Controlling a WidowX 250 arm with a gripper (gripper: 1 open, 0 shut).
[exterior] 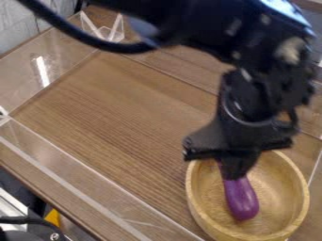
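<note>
A purple eggplant [242, 200] with a rounded lower end lies in a tan bowl [283, 212] at the lower right. My black gripper [232, 158] is low over the back of the bowl, covering the eggplant's upper part. Its fingertips are hidden or too dark to tell apart, so I cannot see whether anything is between them.
The wooden table [101, 122] is clear to the left of the bowl. A clear-edged border runs along its left side, with a clear plastic holder at the back left, partly hidden by the arm.
</note>
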